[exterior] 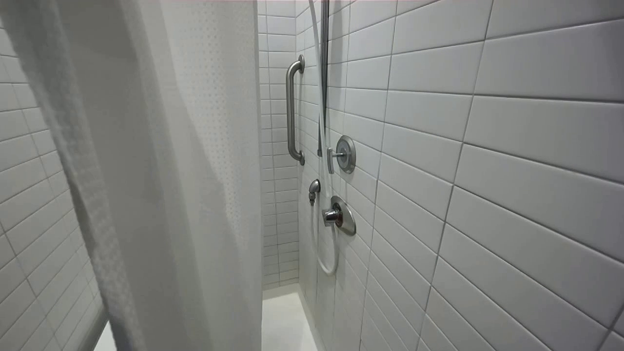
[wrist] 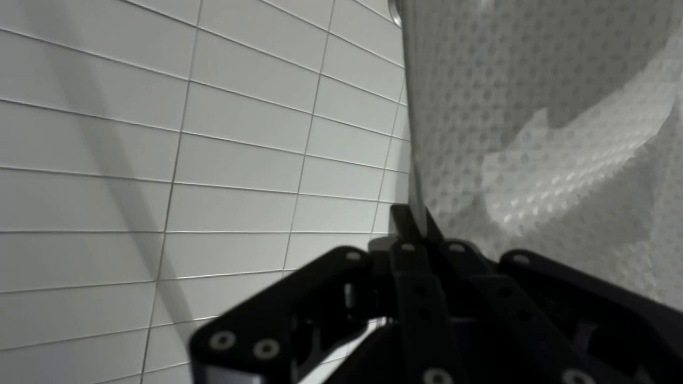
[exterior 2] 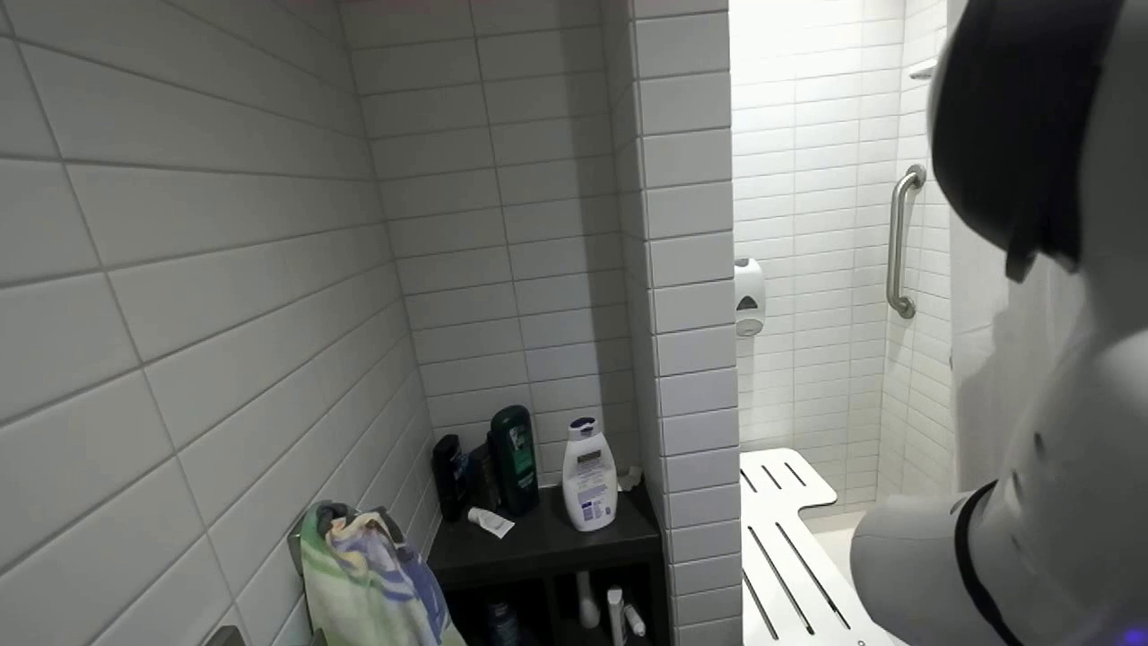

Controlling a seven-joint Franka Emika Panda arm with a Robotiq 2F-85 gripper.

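Observation:
A whitish, dotted shower curtain point(exterior: 169, 164) hangs across the left half of exterior view 1, its right edge close to the shower fittings. Tile shows past its slanting left edge. In the wrist view the same curtain point(wrist: 544, 115) fills the upper right, with its hem edge running down to the fingertips. There my black gripper is shut on that thin edge, which passes between its fingers. Part of the curtain point(exterior 2: 985, 366) appears behind my white arm point(exterior 2: 1022, 506) in exterior view 2; the gripper itself is out of sight in both exterior views.
A metal grab bar point(exterior: 292, 111), a shower handle point(exterior: 345, 155) and a hose point(exterior: 327, 272) line the tiled wall. Beside the arm lies a slotted white bench point(exterior 2: 791, 538). Bottles, including a white one point(exterior 2: 589, 479), stand on a dark shelf point(exterior 2: 538, 538).

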